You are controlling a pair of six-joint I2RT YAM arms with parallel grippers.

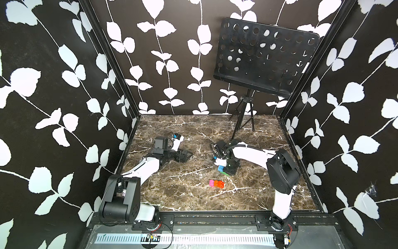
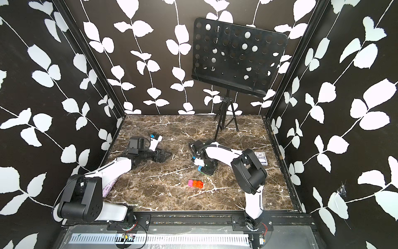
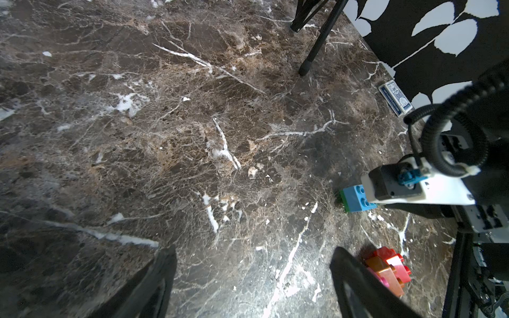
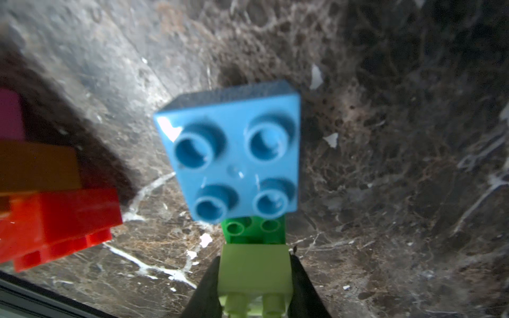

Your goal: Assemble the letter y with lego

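Note:
In the right wrist view my right gripper is shut on a light green brick, held over a darker green brick that is partly under a blue brick; whether the held brick touches them I cannot tell. To the side lies a cluster of pink, orange and red bricks. My left gripper hangs over bare table at the left, open, with nothing visible between its fingers.
A black music stand stands at the back right, its legs on the marble table. A small card box lies by the right edge. The back left and middle are mostly clear.

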